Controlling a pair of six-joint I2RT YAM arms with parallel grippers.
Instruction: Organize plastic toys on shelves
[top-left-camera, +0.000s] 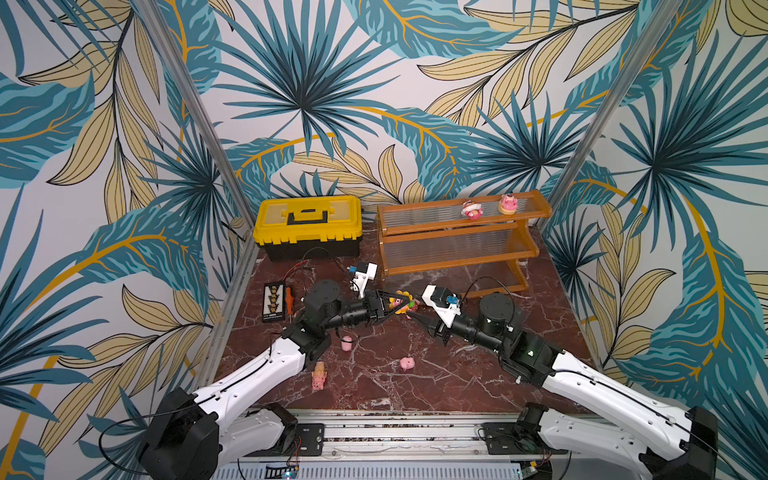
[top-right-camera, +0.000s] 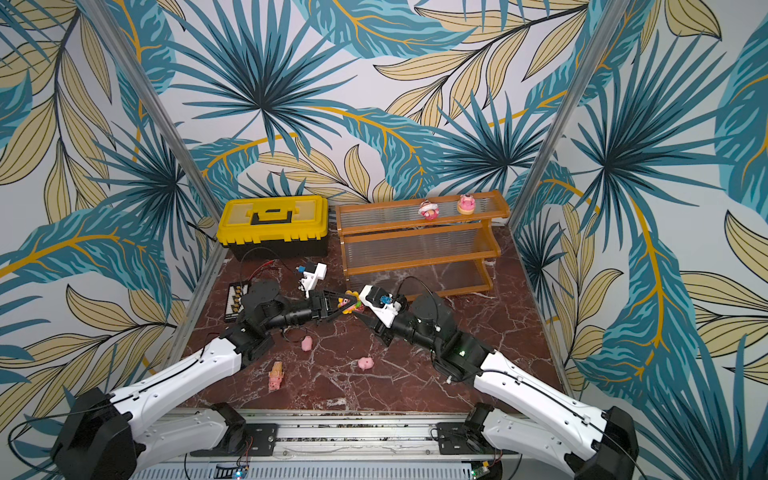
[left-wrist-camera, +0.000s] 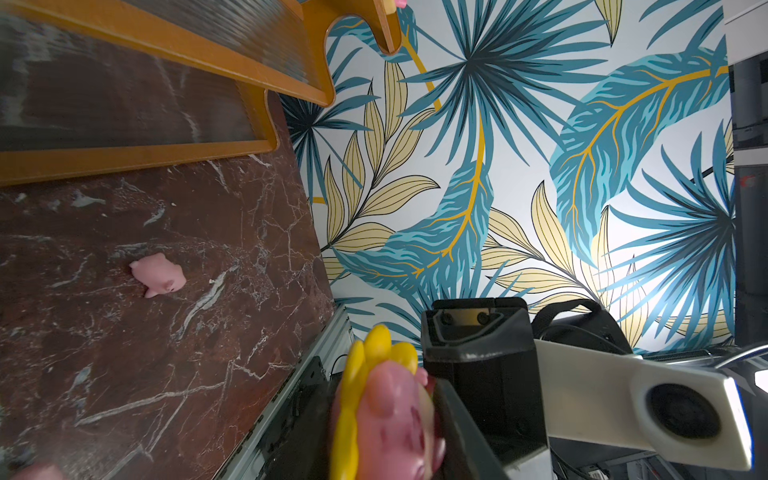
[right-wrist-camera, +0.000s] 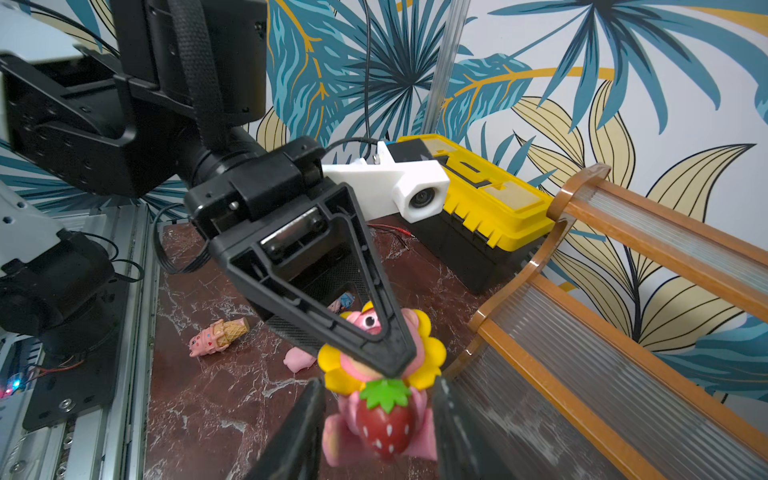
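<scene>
My left gripper (top-left-camera: 390, 302) is shut on a pink toy with yellow petals and a strawberry (right-wrist-camera: 386, 420), held above the table in front of the shelf. Opposite it, my right gripper has its fingers apart on either side of the toy's lower body; whether they touch it I cannot tell. On the wooden shelf's (top-left-camera: 460, 233) top tier sit two pink toys, a red-and-white one (top-left-camera: 472, 209) and one with a yellowish base (top-left-camera: 509, 203). Lying on the table are a pink pig (top-left-camera: 407, 363), another pink toy (top-left-camera: 346, 343) and an ice-cream-cone pig (top-left-camera: 318, 376).
A yellow-lidded toolbox (top-left-camera: 308, 228) stands left of the shelf. In front of it lies a dark box with small items (top-left-camera: 273, 302) beside an orange object (top-left-camera: 289, 301). The shelf's middle and lower tiers look empty. Both wrists are close together.
</scene>
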